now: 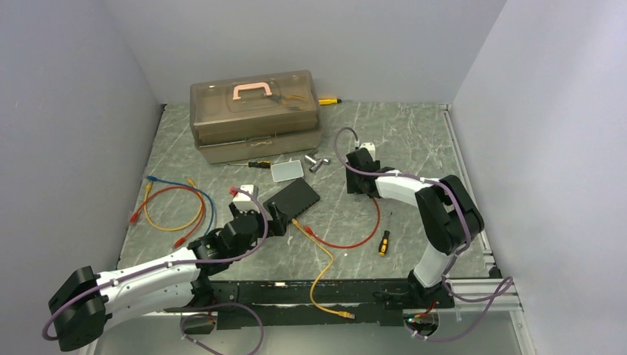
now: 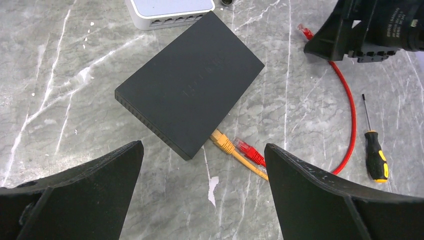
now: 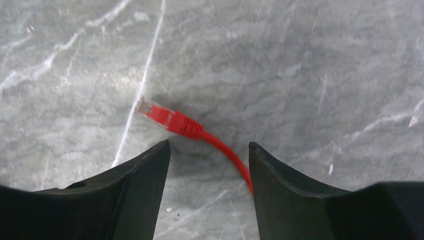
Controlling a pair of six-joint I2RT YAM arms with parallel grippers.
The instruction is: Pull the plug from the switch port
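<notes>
The black switch (image 2: 192, 80) lies flat on the marbled table, with a yellow plug (image 2: 223, 142) at its near right edge. A red plug (image 2: 248, 151) rests beside the yellow one; whether it touches the switch is not clear. My left gripper is open over the switch's near side, nothing between its fingers. In the right wrist view, my open right gripper hangs above the red cable's other end (image 3: 175, 121), a loose red plug lying on the table. That plug lies ahead of the fingertips, its cable running back between them, ungripped.
A white box with ports (image 1: 287, 171) sits behind the switch, near metal parts (image 1: 318, 162) and a large toolbox (image 1: 255, 115). Coiled cables (image 1: 177, 205) lie at the left. A screwdriver (image 1: 384, 242) lies front right. Table at the back right is clear.
</notes>
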